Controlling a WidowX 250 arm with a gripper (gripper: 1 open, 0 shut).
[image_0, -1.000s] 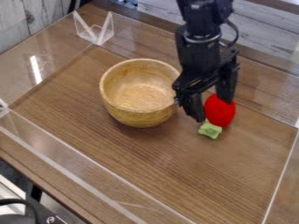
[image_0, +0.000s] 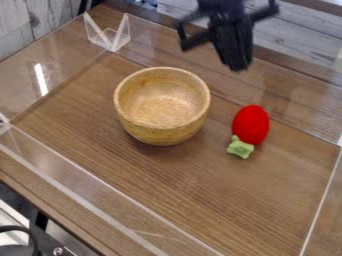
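Observation:
A red oval object (image_0: 250, 123) lies on the wooden table right of a round wooden bowl (image_0: 160, 105), with a small green piece (image_0: 241, 148) just below it. My dark gripper (image_0: 227, 55) hangs high at the top centre-right, blurred, so its fingers and what is between them cannot be made out.
A clear plastic holder (image_0: 108, 32) stands at the back left. The bowl looks empty. The front and right of the table (image_0: 201, 210) are bare wood.
My gripper has risen sharply from over the red object toward the top of the view. The red object and green piece are now uncovered.

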